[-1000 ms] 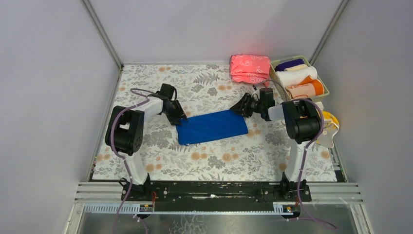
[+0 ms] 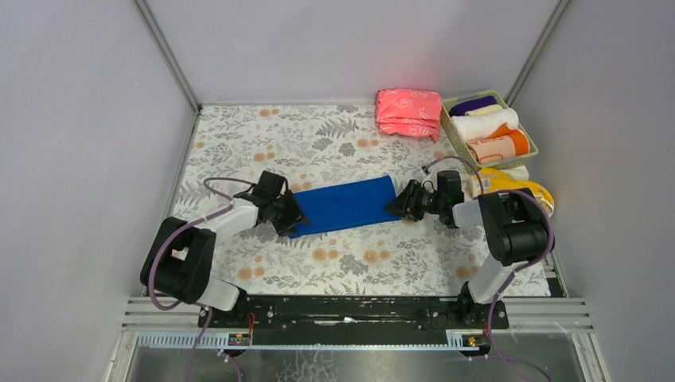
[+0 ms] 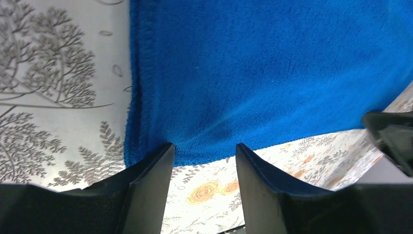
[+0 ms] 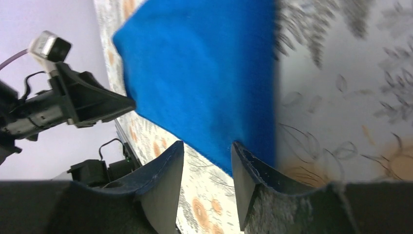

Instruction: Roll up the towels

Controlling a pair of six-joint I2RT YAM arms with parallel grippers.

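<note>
A blue towel [image 2: 342, 205] lies spread as a long strip across the middle of the floral mat, its short edges slightly raised. My left gripper [image 2: 296, 223] is down at its left end; in the left wrist view its fingers [image 3: 146, 195] stand apart at the near corner. My right gripper [image 2: 398, 205] is at the towel's right end; in the right wrist view its fingers [image 4: 156, 190] are open over the edge, with nothing clearly held.
Folded pink towels [image 2: 406, 111] sit at the back. A basket [image 2: 532, 150] of rolled towels stands at the back right, with a yellow-and-white cloth [image 2: 533, 187] beside it. The front of the mat is clear.
Both grippers have moved toward the front, from the towel's far corners along its short ends to the front corners.
</note>
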